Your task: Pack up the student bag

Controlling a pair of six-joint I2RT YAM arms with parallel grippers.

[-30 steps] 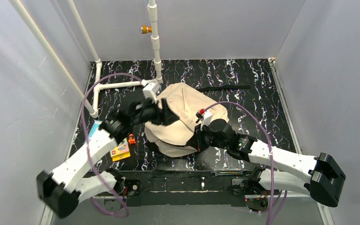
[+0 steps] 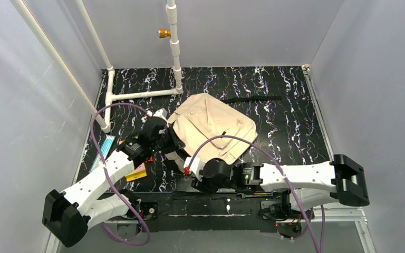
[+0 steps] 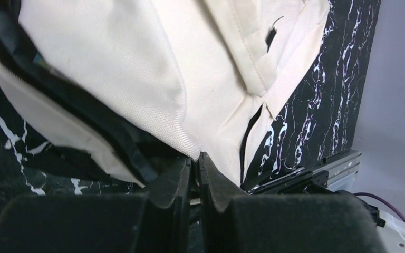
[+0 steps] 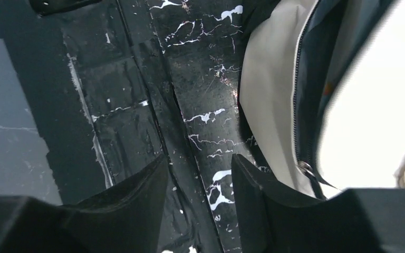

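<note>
A beige fabric bag [image 2: 211, 121] lies on the black marbled table. In the left wrist view my left gripper is shut on the edge of the bag's flap [image 3: 137, 100], with the dark-lined opening below it. My right gripper [image 2: 200, 182] is at the bag's near edge; in the right wrist view its fingers [image 4: 253, 190] stand apart with nothing between them, beside the bag's zipper [image 4: 298, 105] and side. A yellow box [image 2: 136, 174] and a light-blue pack [image 2: 99, 153] lie left of the bag, partly hidden by my left arm.
White pipes [image 2: 145, 94] frame the back left of the table. A black strap [image 2: 250, 98] lies behind the bag. The table right of the bag is clear [image 2: 290, 126]. A wrench lies along the front edge.
My right gripper has moved from on the bag toward the front left edge. My left gripper has shifted at the bag's left side, and the flap there now stands lifted from the dark opening.
</note>
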